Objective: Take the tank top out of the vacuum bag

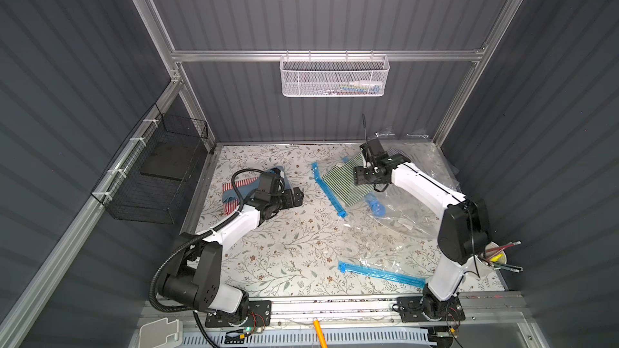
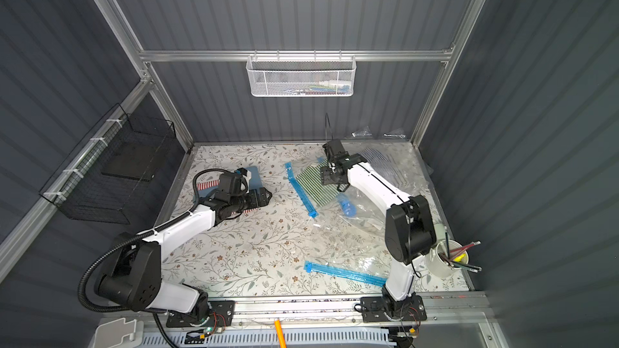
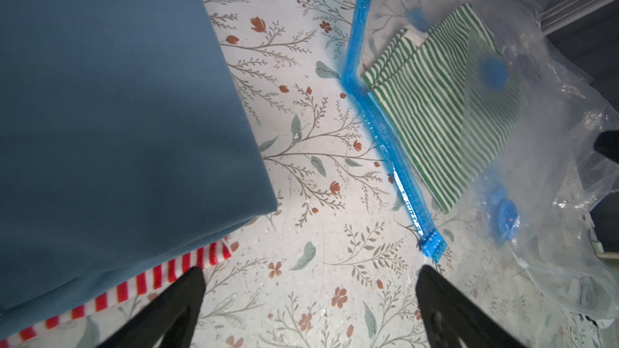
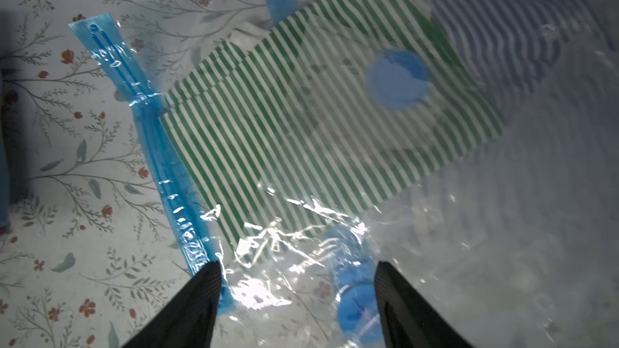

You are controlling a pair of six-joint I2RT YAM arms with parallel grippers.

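Note:
A clear vacuum bag [image 1: 419, 212] with a blue zipper strip [image 4: 171, 193] holds folded green-striped cloth [image 4: 245, 129] and blue-striped fabric [image 4: 503, 25]. My right gripper [image 2: 332, 175] hangs over the green cloth, its fingers parted above the plastic with nothing visibly between them. My left gripper [image 1: 291, 198] is open at the left, above and beside a blue garment [image 3: 129, 109] with red-white stripes underneath, nothing between its fingers.
Another blue-zippered bag [image 1: 380, 270] lies along the front edge. A cup of pens [image 2: 445, 257] stands at the front right. A black wire basket [image 1: 154, 174] hangs on the left wall. The front middle table is fairly clear.

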